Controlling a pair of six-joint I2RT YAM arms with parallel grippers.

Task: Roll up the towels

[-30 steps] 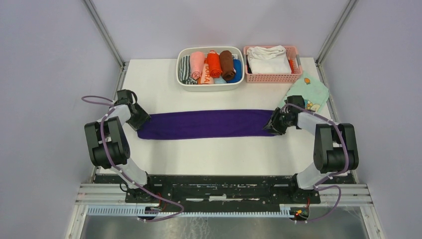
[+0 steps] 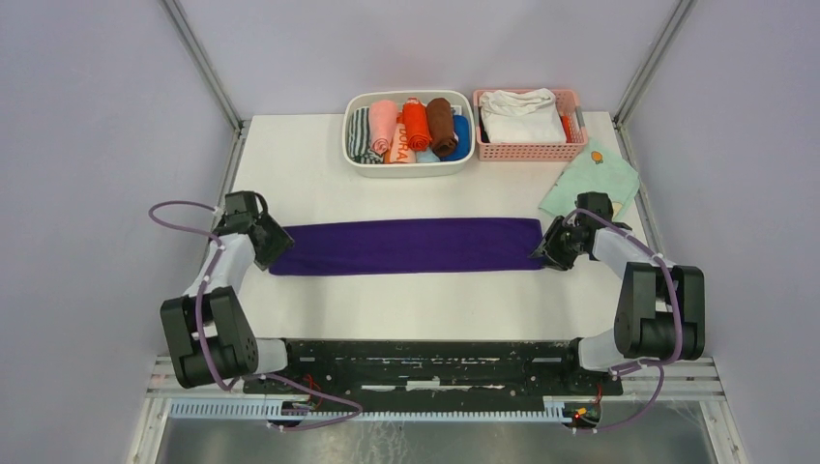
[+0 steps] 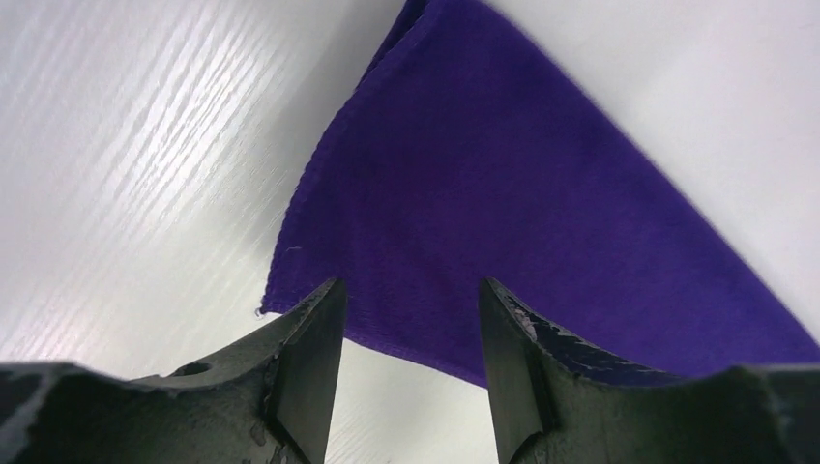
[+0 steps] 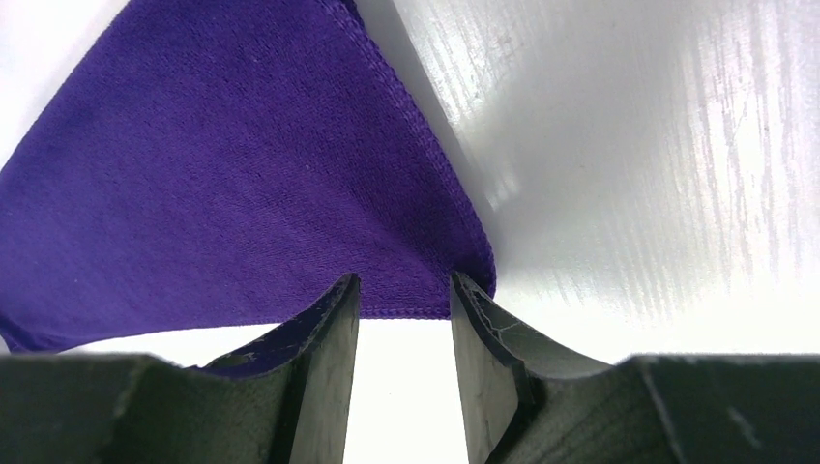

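A purple towel [image 2: 406, 245] lies flat and long across the middle of the white table. At its left end, my left gripper [image 2: 278, 253] hovers with fingers apart; in the left wrist view the towel [image 3: 541, 193] runs beneath them, its end corner just beyond the fingertips. At the right end, my right gripper [image 2: 543, 253] is also open, low over the towel's corner; in the right wrist view the towel [image 4: 242, 174] has a slightly raised hem beside the right finger. Nothing is visibly held.
A white bin [image 2: 352, 164] of rolled towels and a pink basket [image 2: 527, 152] with white cloth stand at the back. A mint cloth [image 2: 585, 179] lies behind my right gripper. The table's front strip [image 2: 406, 304] is clear.
The left gripper has come toward the front. The right gripper has shifted right, and the towel lies slightly further front and right than a second ago.
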